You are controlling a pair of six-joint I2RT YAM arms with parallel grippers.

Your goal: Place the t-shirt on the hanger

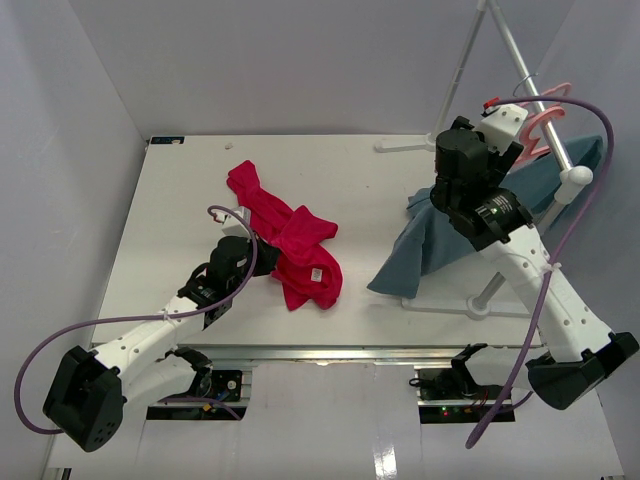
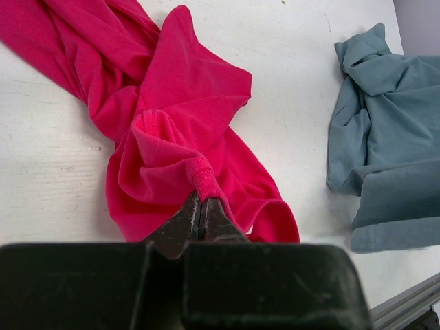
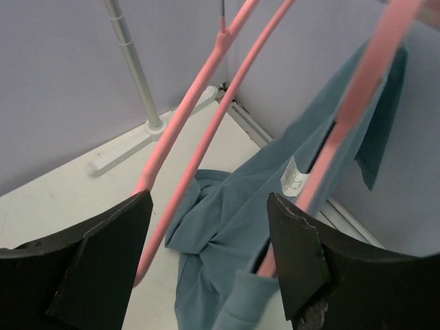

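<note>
A red T-shirt (image 1: 300,240) lies crumpled on the white table. My left gripper (image 1: 262,255) is on it, its fingers shut with red fabric at their tips (image 2: 199,212). My right gripper (image 1: 500,135) is raised at the rack; in the right wrist view its open fingers (image 3: 103,268) stand either side of pink hangers (image 3: 180,120). A blue-grey cloth (image 1: 430,250) hangs and lies at the rack's lower left.
The white rack (image 1: 520,50) stands on the table's right side, its base reaching back and front. The table (image 1: 180,185) is bare at the left and back middle. Grey walls enclose the area.
</note>
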